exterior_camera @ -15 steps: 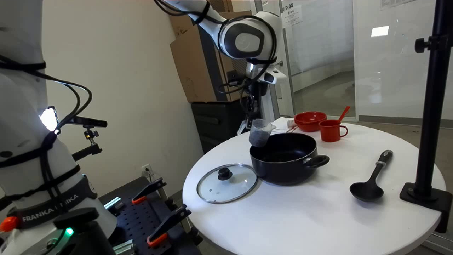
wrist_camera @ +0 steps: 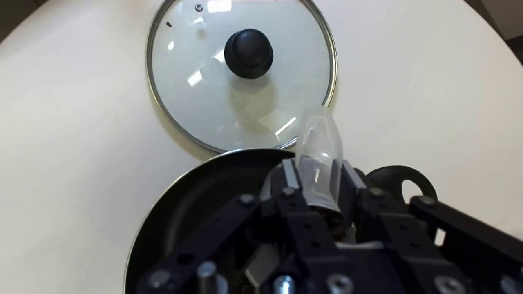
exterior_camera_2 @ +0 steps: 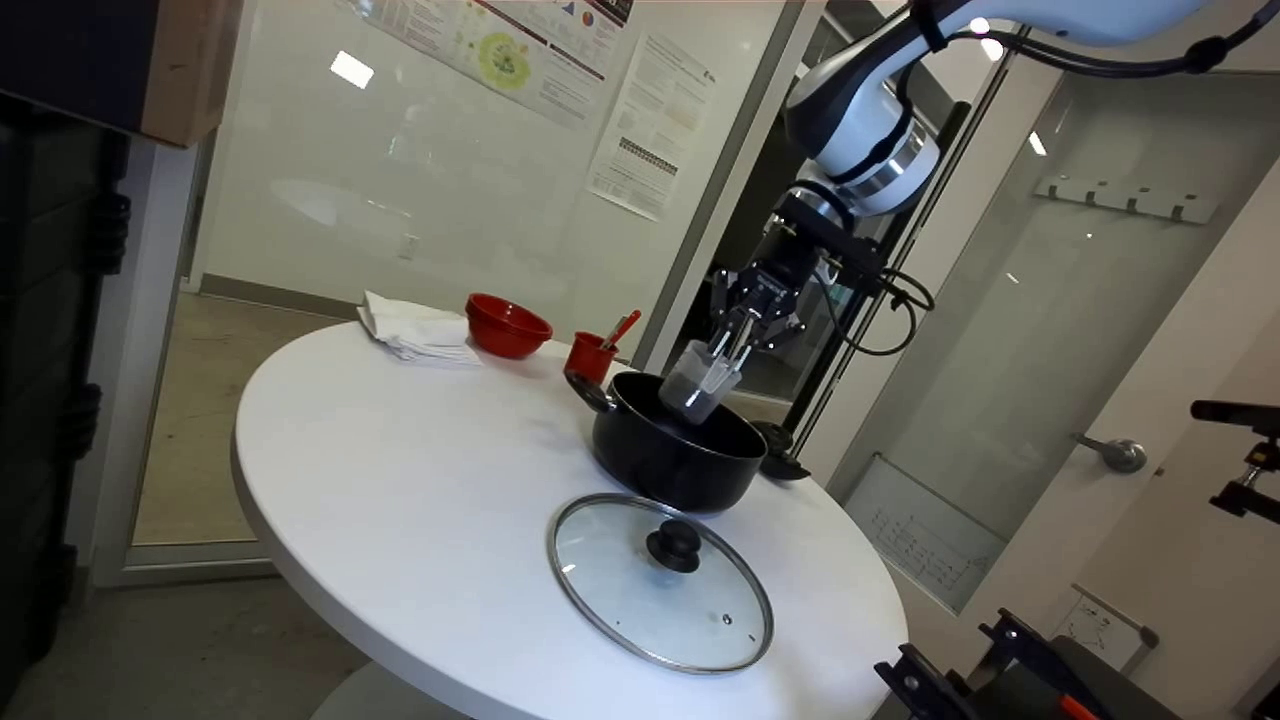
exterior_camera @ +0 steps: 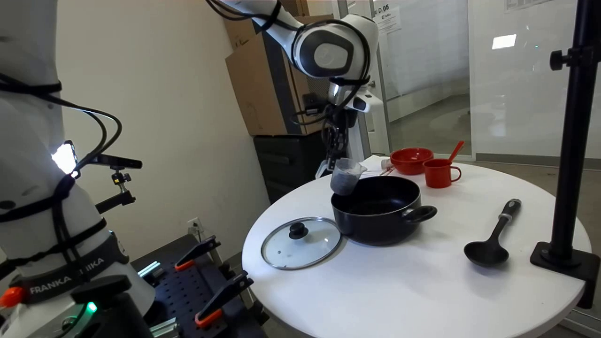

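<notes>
A clear plastic measuring cup [exterior_camera: 345, 175] is held over the left rim of the black pot [exterior_camera: 377, 222] in exterior view 1. My gripper is shut on it, with a finger on either side of the clear plastic in the wrist view. In exterior view 2 the cup [exterior_camera_2: 698, 382] leans at the pot's mouth, greyish toward its bottom; I cannot tell whether that is contents or the dark pot showing through. The pot's inside is dark, and its contents cannot be made out. Beside the pot lies the glass lid [exterior_camera: 301, 243], black knob up.
A red bowl [exterior_camera: 412, 160], a red mug [exterior_camera: 441, 172] with a red-handled utensil and a folded white cloth [exterior_camera_2: 415, 329] sit behind the pot. A black ladle [exterior_camera: 488, 251] lies near the stand's pole [exterior_camera: 570, 135]. The table's front is clear.
The arm's wrist and the cup have shifted very slightly to the right. Pot, lid and the other objects stay where they were.
</notes>
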